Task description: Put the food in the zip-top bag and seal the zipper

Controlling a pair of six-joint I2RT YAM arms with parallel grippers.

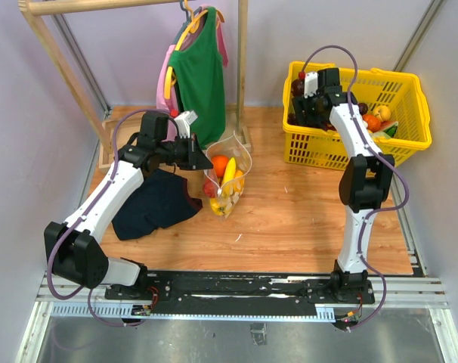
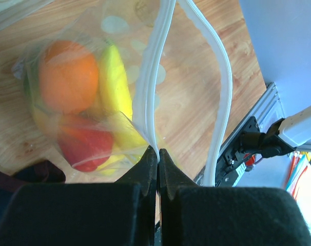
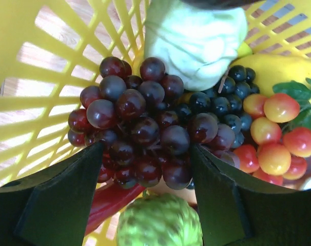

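Observation:
The clear zip bag [image 1: 227, 189] holds an orange [image 2: 68, 77], a red fruit [image 2: 85, 144] and yellow pieces. My left gripper [image 1: 203, 163] is shut at the bag's zipper edge, pinching it. The right gripper [image 1: 306, 113] is down inside the yellow basket [image 1: 357, 155], its fingers [image 3: 68, 195] around a bunch of dark red grapes [image 3: 145, 133]; whether it grips them is unclear. Also in the basket are a cabbage [image 3: 191, 41], dark blue grapes [image 3: 236, 89], red-yellow cherries [image 3: 274, 156] and a green bumpy fruit [image 3: 159, 223].
A wooden rack with hanging clothes [image 1: 195, 83] stands at the back left. A dark cloth [image 1: 150, 208] lies left of the bag. The wooden table [image 1: 304, 219] is clear between bag and basket's front.

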